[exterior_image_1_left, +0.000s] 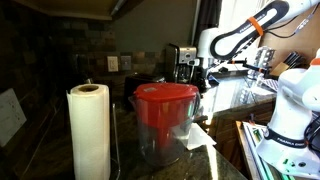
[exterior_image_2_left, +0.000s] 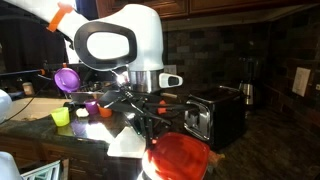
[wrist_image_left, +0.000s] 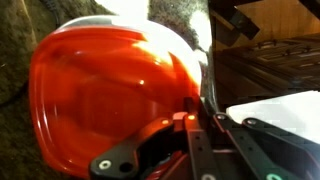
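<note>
A tall clear container (exterior_image_1_left: 165, 138) with a red lid (exterior_image_1_left: 166, 92) stands on the dark counter. From above, the lid (wrist_image_left: 110, 95) fills much of the wrist view's left side, and in the second exterior view the lid (exterior_image_2_left: 178, 157) is low in the middle. My gripper is at the lid's right edge in the wrist view, its fingers closed on something at that rim. Whether they hold only the lid or the container's edge too is hard to see. In the first exterior view the fingers are largely hidden behind the container.
A paper towel roll (exterior_image_1_left: 90, 132) stands left of the container. White paper (wrist_image_left: 282, 115) lies beside it near the counter edge. A black toaster (exterior_image_2_left: 215, 112) stands behind, and cups, among them a yellow-green cup (exterior_image_2_left: 62, 117), sit farther along the counter.
</note>
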